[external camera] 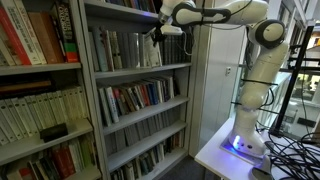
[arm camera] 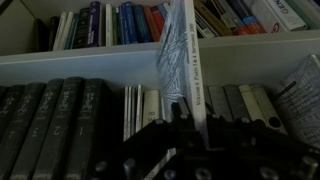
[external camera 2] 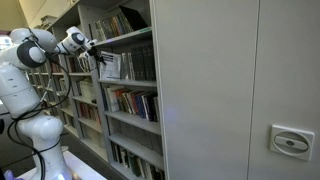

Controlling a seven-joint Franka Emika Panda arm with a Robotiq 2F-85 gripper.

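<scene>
In the wrist view a thin book (arm camera: 196,62) with a pale spine stands upright, its grey patterned cover facing left. My gripper is shut on its lower part; dark fingers hide the bottom end. In exterior view 1 the gripper (external camera: 155,36) is small and dark, high in front of the upper shelves at the bookcase's right part. Exterior view 2 has the gripper (external camera 2: 97,57) at the bookcase's upper left. The held book is hard to make out in both exterior views.
Thick black volumes (arm camera: 62,125) fill the shelf at left in the wrist view, with thin pale books (arm camera: 140,108) beside them. Above runs a shelf board (arm camera: 80,68) bearing more books. A white table (external camera: 222,160) lies by the arm's base.
</scene>
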